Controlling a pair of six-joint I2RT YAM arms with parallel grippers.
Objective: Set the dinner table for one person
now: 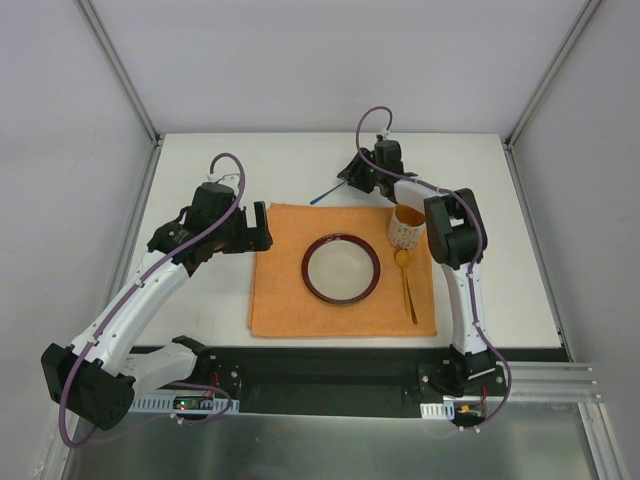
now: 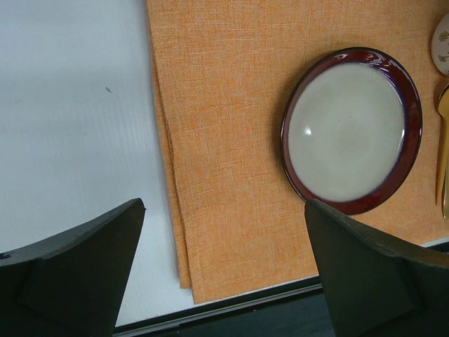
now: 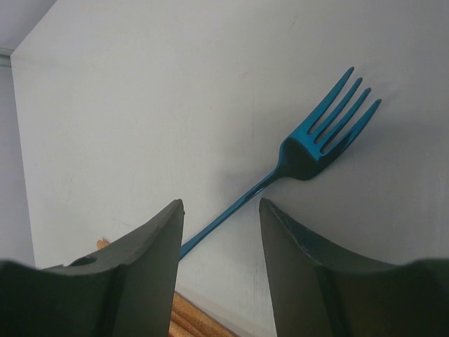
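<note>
A blue fork [image 3: 298, 154] lies on the white table behind the orange placemat [image 1: 285, 310]; only its handle [image 1: 327, 193] shows clearly from above. My right gripper is open over that fork, and the handle runs through the space between its fingers. The plate [image 1: 341, 269], cream with a dark red rim, rests mid-placemat. To its right are a patterned mug [image 1: 405, 228] and, below that, a gold spoon [image 1: 402, 258] with another gold utensil alongside. My left gripper [image 1: 264, 228] hangs open and empty at the placemat's left edge.
Bare white table [image 1: 200, 300] lies left of the placemat, with more at the back and right. The right forearm passes close above the mug. Walls [image 1: 330, 65] enclose the table.
</note>
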